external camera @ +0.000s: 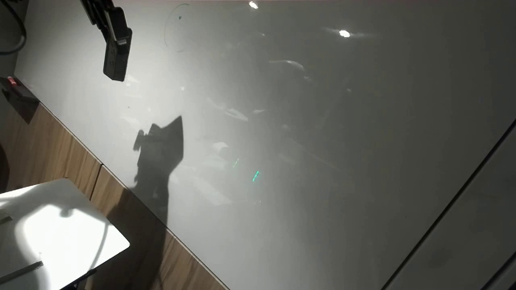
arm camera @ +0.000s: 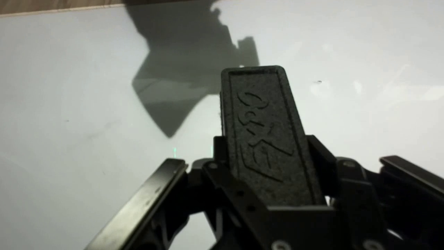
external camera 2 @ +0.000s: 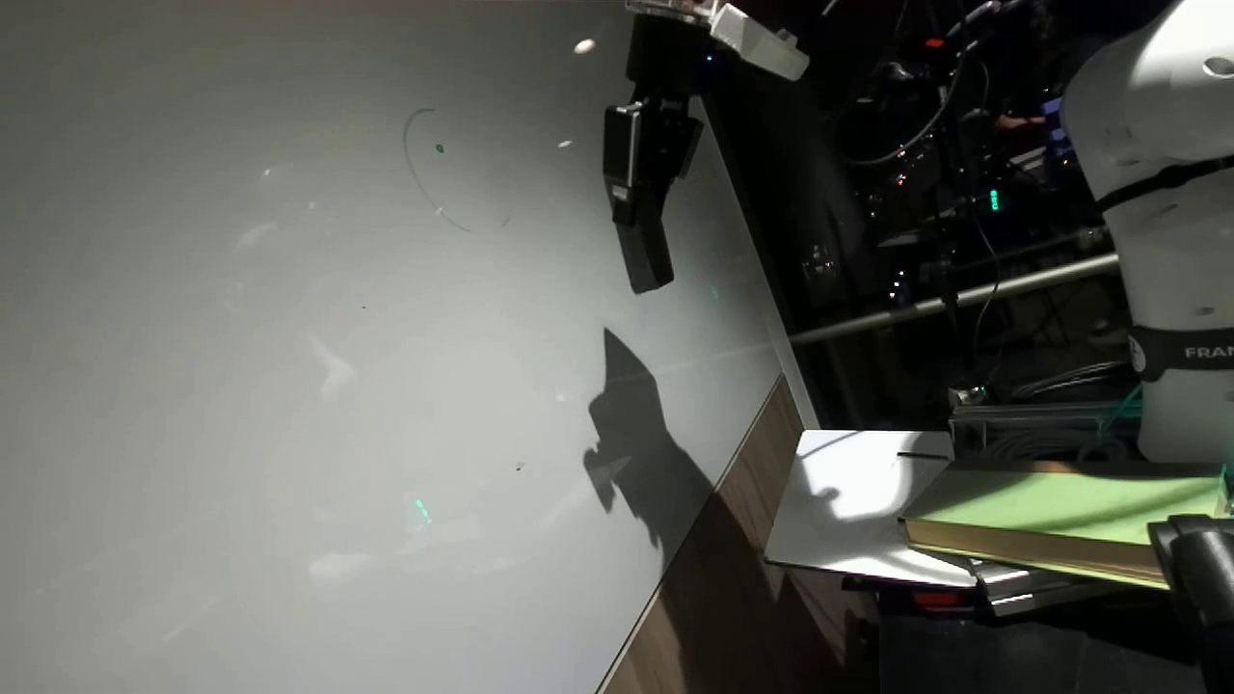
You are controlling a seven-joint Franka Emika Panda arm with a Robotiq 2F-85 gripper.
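A dark, eraser-like block (arm camera: 260,125) with raised writing on its face fills the middle of the wrist view. My gripper is shut on it, a finger on either side. In exterior view 1 the block (external camera: 116,62) hangs below the gripper at the upper left. From exterior view 2, the same block (external camera 2: 647,254) points downward, apart from its shadow on the glossy white surface (external camera 2: 289,463). A thin arc (external camera 2: 407,150) and a small dark dot (external camera 2: 440,148) mark that surface.
Wood panelling (external camera: 116,193) borders the white surface. A white shelf (external camera: 72,246) sits at lower left in exterior view 1. Exterior view 2 shows a green book (external camera 2: 1053,503) on the right. Much of the white surface is clear, apart from faint smudges and glare.
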